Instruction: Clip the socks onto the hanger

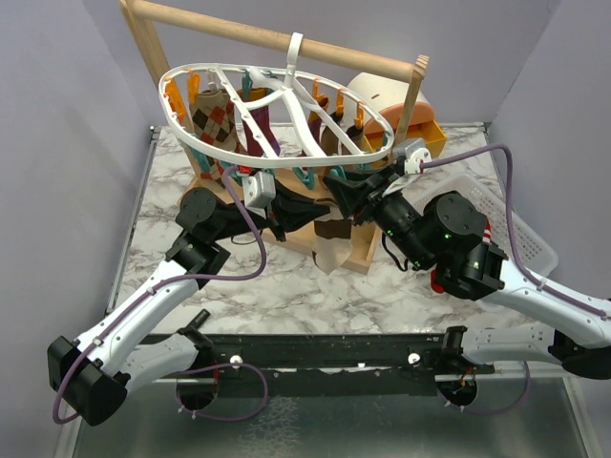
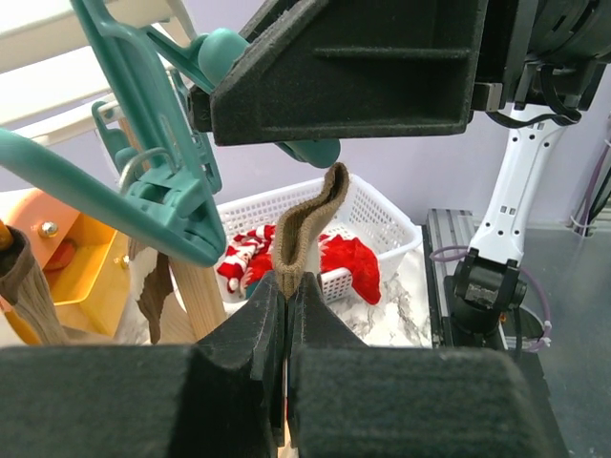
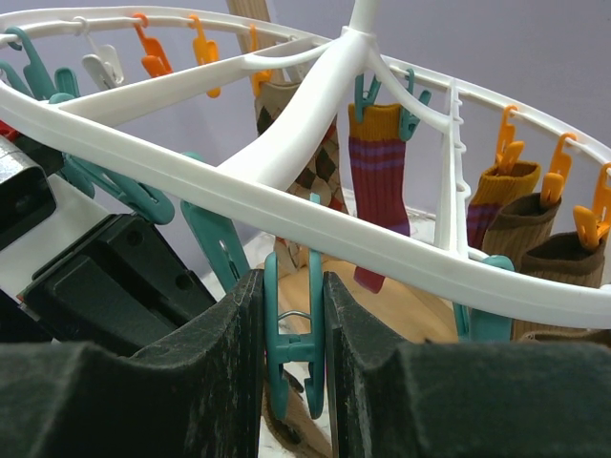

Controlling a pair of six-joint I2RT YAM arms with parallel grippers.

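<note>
Below the front rim of the white round hanger (image 1: 277, 160), a brown and cream sock (image 1: 332, 246) hangs from my left gripper (image 1: 325, 206). In the left wrist view the left fingers (image 2: 329, 358) are shut on the sock's cuff (image 2: 307, 224), whose top edge sticks up between them. My right gripper is shut on a teal clip (image 3: 296, 348) under the rim. Seen from the left wrist, the right gripper's finger (image 2: 344, 81) is just above the cuff, and the cuff's tip is close under the clip's end (image 2: 315, 151). Whether they touch I cannot tell.
Several socks, including an argyle one (image 1: 212, 119) and a purple one (image 3: 377, 172), hang from other clips. An empty teal clip (image 2: 158, 143) hangs close by. The wooden stand (image 1: 267, 38) holds the hanger. A white basket (image 1: 477, 224) with red socks stands right.
</note>
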